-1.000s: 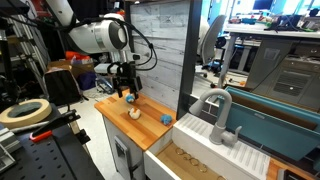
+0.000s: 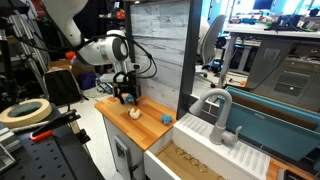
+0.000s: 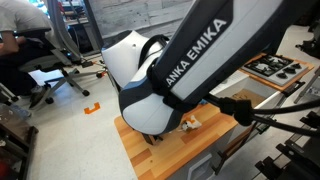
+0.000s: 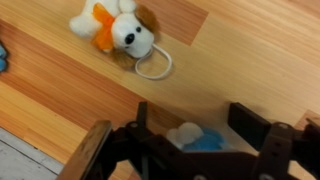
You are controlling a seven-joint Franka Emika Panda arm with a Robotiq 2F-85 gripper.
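A small blue-and-white toy [image 4: 205,141] lies between the fingers of my gripper at the bottom of the wrist view. The fingers stand apart on either side of it, and part of the toy is hidden by the gripper body. Over the far end of the wooden counter [image 2: 148,130], the gripper [image 2: 122,96] is low, near the surface. A white, orange and brown plush dog [image 4: 125,28] with a white loop lies just beyond. At the wrist view's left edge, a second blue object [image 4: 2,57] is only partly visible.
The plush dog [image 2: 135,114] and a blue object [image 2: 166,119] lie on the counter nearer the sink. A faucet [image 2: 222,110] and a white ridged drainboard [image 2: 230,152] stand beyond them. Behind the counter rises a grey plank wall [image 2: 165,55].
The arm has come down slightly, bringing the gripper closer to the counter around the far blue toy. The plush dog and the other blue object have stayed in place.
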